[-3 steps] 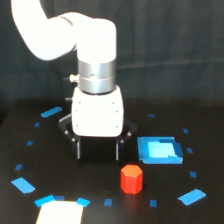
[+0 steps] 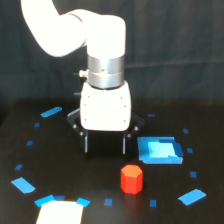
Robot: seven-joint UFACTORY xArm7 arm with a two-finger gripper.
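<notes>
My gripper [image 2: 105,148] hangs above the black table, its two thin fingers spread wide and nothing between them. A red block [image 2: 131,179] with a roughly hexagonal outline sits on the table, in front and slightly right of the fingers. To the right of the gripper lies a shallow blue tray [image 2: 143,151] with a pale, light-blue patch [image 2: 162,149] inside it. At the bottom left, a cream-coloured block [image 2: 60,213] is partly cut off by the frame's lower edge.
Small blue squares and strips are scattered flat on the table, among them a strip [image 2: 192,197] at the right and another [image 2: 23,185] at the left. Between the gripper and the left edge the table is otherwise clear. A dark curtain hangs behind.
My gripper has shifted slightly to the right and a little upward in the picture. Its fingers stay apart. The red block, the tray and the cream-coloured block have not moved.
</notes>
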